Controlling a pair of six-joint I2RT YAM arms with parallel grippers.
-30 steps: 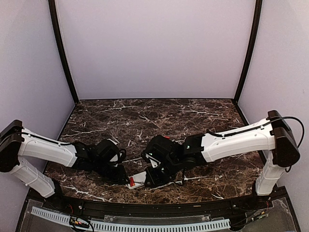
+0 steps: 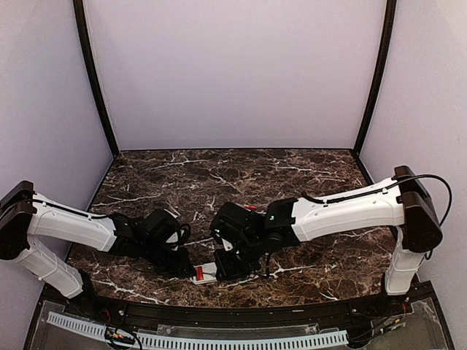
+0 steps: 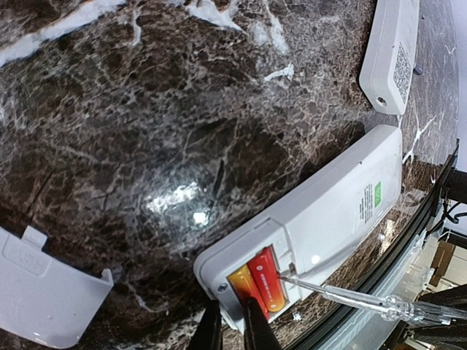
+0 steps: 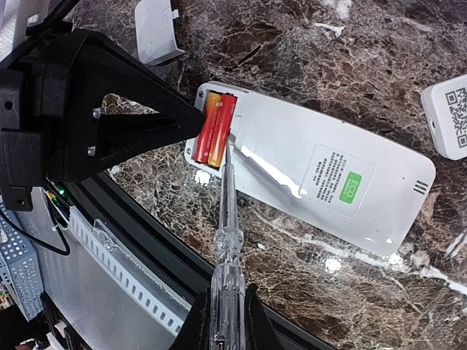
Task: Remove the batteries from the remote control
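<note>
The white remote lies face down, its compartment open with two red-orange batteries inside, seen also in the left wrist view. My left gripper is at the compartment end of the remote, its fingertips at the corner; it looks shut, what is between hidden. My right gripper is shut on a clear screwdriver (image 4: 228, 240), whose tip touches the compartment's edge beside the batteries. The loose battery cover (image 3: 44, 288) lies apart from the remote.
A second white device (image 4: 449, 117) with a QR code lies beside the remote. The table's front edge and rail (image 4: 131, 270) are close by. The back of the marble table looks mostly clear in the top view.
In the top view my right arm has shifted slightly to the left. The left arm has not visibly moved.
</note>
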